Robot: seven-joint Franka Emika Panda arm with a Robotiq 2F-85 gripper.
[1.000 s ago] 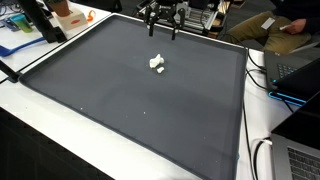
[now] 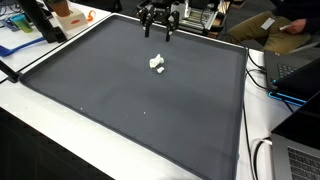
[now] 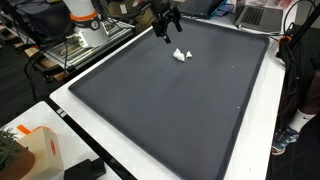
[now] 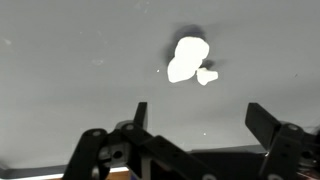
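Observation:
A small white object [image 2: 156, 62], lumpy in outline, lies on the dark grey board with a smaller white piece [image 2: 161, 70] beside it. From the wrist view, the larger white object [image 4: 187, 58] is above centre and the small piece [image 4: 206, 76] sits at its lower right, close against it; what they are is unclear. My gripper stands open, its two dark fingers wide apart and only bare board between them. In exterior view 2 the gripper [image 3: 172, 30] hangs near the board's far edge, just behind the white object [image 3: 179, 55].
The grey board [image 2: 130, 100] is otherwise clear, with wide free room in front of the white pieces. Laptops [image 2: 297, 150] stand along the right side. A person [image 2: 290, 25] sits at the back right. A plant [image 3: 12, 155] is at the near left.
Over the last second my gripper has shifted slightly, a little to the left in exterior view 1. The white pieces have stayed where they were.

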